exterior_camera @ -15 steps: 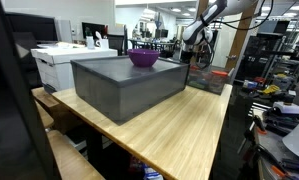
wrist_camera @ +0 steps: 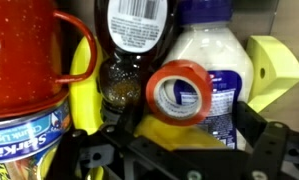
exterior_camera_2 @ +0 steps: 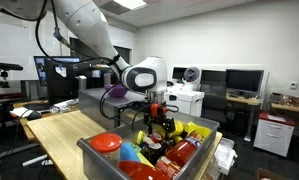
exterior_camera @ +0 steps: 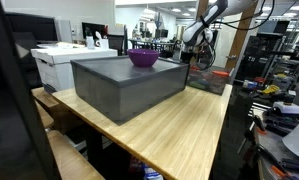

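My gripper stands open in the wrist view, one black fingertip to each side, with nothing held between them. In front of it lies an orange-red ring-shaped piece (wrist_camera: 179, 68), perhaps a tape roll, on top of a yellow object (wrist_camera: 179, 132). Beside the ring are a dark brown bottle (wrist_camera: 137, 55) and a white bottle with a blue cap (wrist_camera: 204, 45). A red mug (wrist_camera: 39, 55) and a StarKist can (wrist_camera: 27, 140) are at the left, a pale yellow block (wrist_camera: 274, 68) at the right. In exterior view 2 the white arm reaches down over the crowded grey bin (exterior_camera_2: 97, 163).
The bin's walls enclose many items, including a red bowl (exterior_camera_2: 126, 171) and a red-lidded container (exterior_camera_2: 106, 143) near its edge. On the wooden table (exterior_camera: 164, 135) there is bare room. A purple bowl (exterior_camera: 143, 58) sits on another grey box (exterior_camera: 139, 95).
In exterior view 1 the distant arm has shifted only slightly, if at all. The table, the purple bowl and the grey box have not moved.
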